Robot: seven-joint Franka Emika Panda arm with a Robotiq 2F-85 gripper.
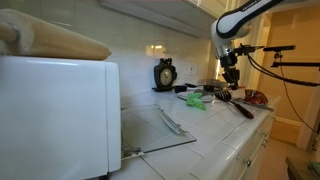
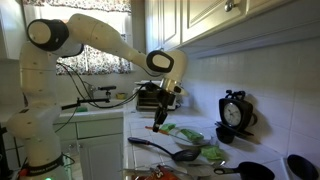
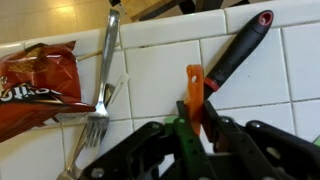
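An orange, narrow object with a small hole at its end [image 3: 194, 88] stands up between the fingers of my gripper in the wrist view. The fingers are shut on it; its lower part is hidden by the gripper. Behind it, a black handle with a red end [image 3: 242, 55] lies on the white tiles, apparently below my fingers. In exterior view 2 my gripper [image 2: 158, 122] hangs over the counter near a black utensil [image 2: 172, 151]. Exterior view 1 has the gripper [image 1: 232, 82] above the counter's far end.
A red snack bag [image 3: 38, 88] and a metal fork [image 3: 103, 90] lie at the wrist view's left. A black clock [image 2: 237, 112], a green item [image 2: 190, 134] and a dark pan [image 2: 250, 171] occupy the counter. Bare tiles [image 1: 205, 140] show nearer exterior view 1.
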